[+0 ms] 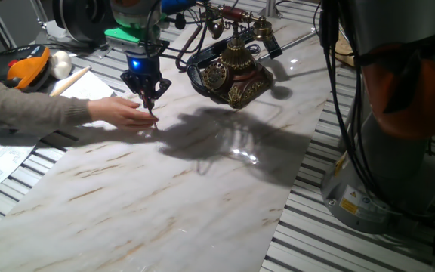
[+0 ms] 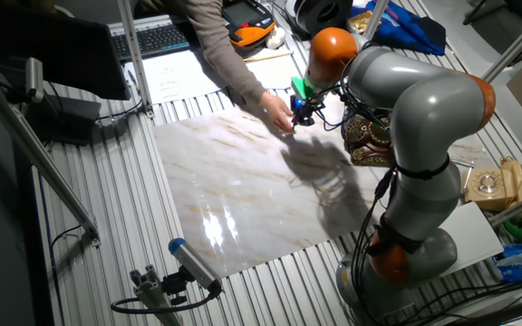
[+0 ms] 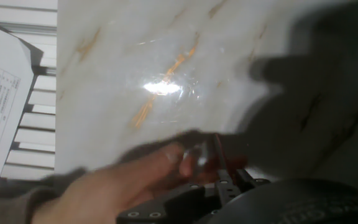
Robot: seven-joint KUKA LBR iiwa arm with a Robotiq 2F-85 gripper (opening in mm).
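My gripper [image 1: 149,97] points down over the far left part of the marble board [image 1: 127,204]. It looks shut on a thin, stick-like object [image 1: 153,121] that hangs below its fingertips. A person's hand [image 1: 123,113] reaches in from the left and has its fingers at this thin object, just under the gripper. In the wrist view the hand [image 3: 135,171] is blurred beside my fingers [image 3: 225,185], and a narrow reddish strip [image 3: 220,152] rises between them. The exact shape of the thin object is hidden by hand and blur.
An ornate old-style telephone [image 1: 236,75] stands close to the right of the gripper. White papers [image 1: 6,159] and an orange-black device [image 1: 27,69] lie at the left. The board's near part is bare. My arm's base [image 1: 376,181] stands at the right.
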